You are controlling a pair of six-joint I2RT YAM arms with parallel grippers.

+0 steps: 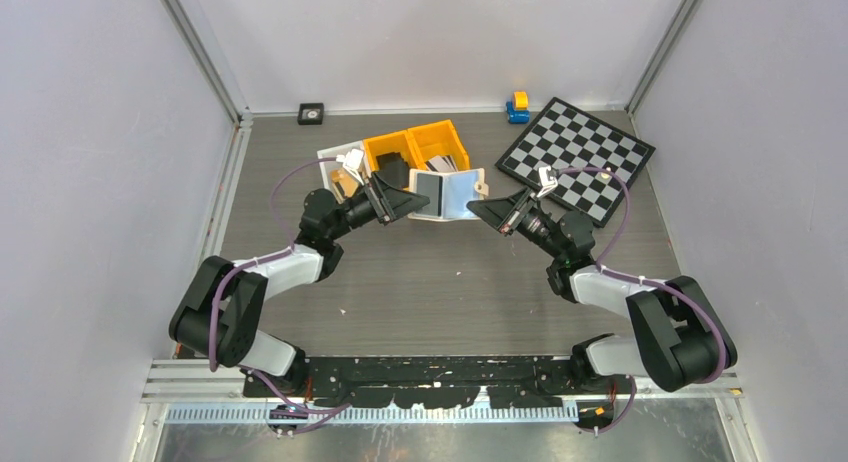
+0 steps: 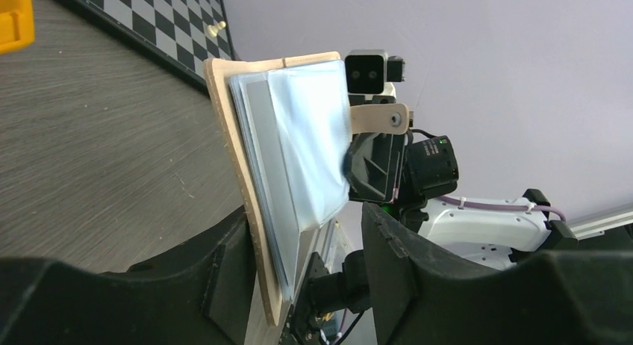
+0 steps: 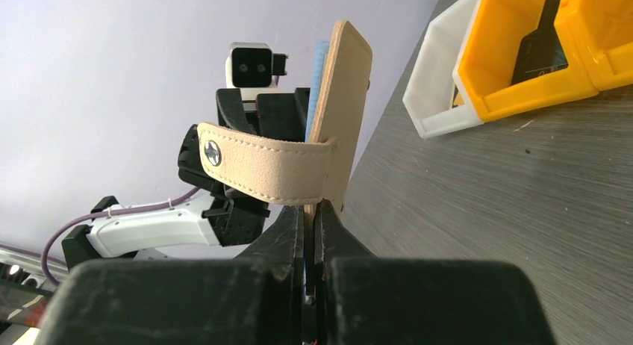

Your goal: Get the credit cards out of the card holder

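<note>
The tan card holder (image 1: 444,218) hangs spread open above the table, its clear sleeves showing and a dark card (image 1: 429,190) in the left half. My right gripper (image 1: 473,211) is shut on the holder's right edge; in the right wrist view the tan cover (image 3: 345,106) rises from between its fingers, beside the snap strap (image 3: 265,166). On the other side, my left gripper is part open, and the holder's near edge with its sleeves (image 2: 306,136) stands between its fingers. Whether both fingers touch it, I cannot tell.
Behind the holder, a yellow bin (image 1: 462,146) contains several cards (image 1: 441,164); beside it, another bin holds a black object (image 1: 393,169). A white bin (image 1: 325,153) adjoins them. The chessboard (image 1: 577,158) lies at the back right. The table's front middle is clear.
</note>
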